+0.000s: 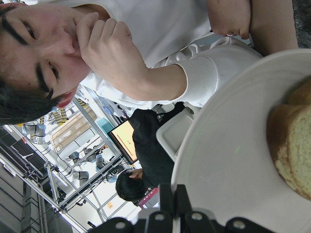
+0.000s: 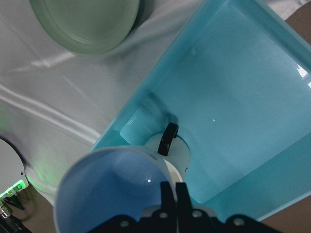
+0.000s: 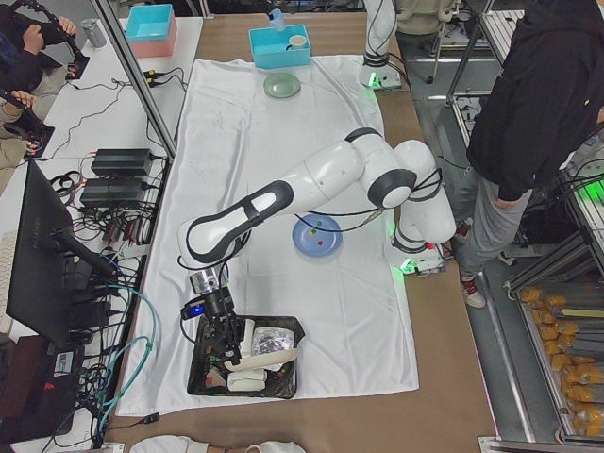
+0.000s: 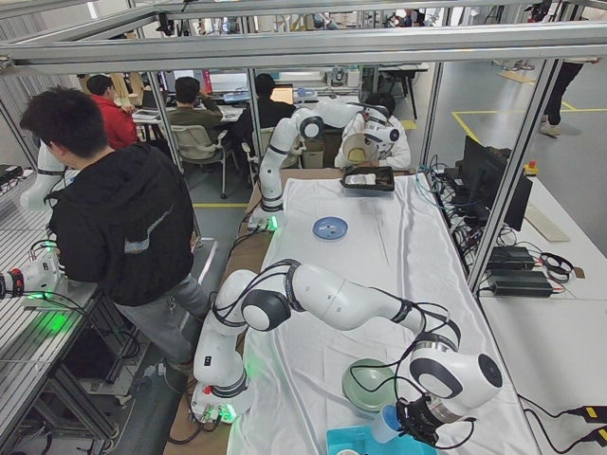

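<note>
My left gripper [image 3: 226, 354] is over the black bin [image 3: 291, 382], shut on the rim of a white plate [image 1: 223, 145] that carries bread slices [image 1: 296, 145]. My right gripper is shut on the rim of a blue cup [image 2: 109, 189], held over the cyan basket [image 2: 248, 111], in which a white mug [image 2: 180, 153] with a black handle stands.
A green plate [image 3: 282, 85] lies on the white cloth beside the cyan basket. A blue plate [image 3: 317, 243] lies near the left arm's base. The middle of the cloth is mostly clear. A person sits close behind the black bin.
</note>
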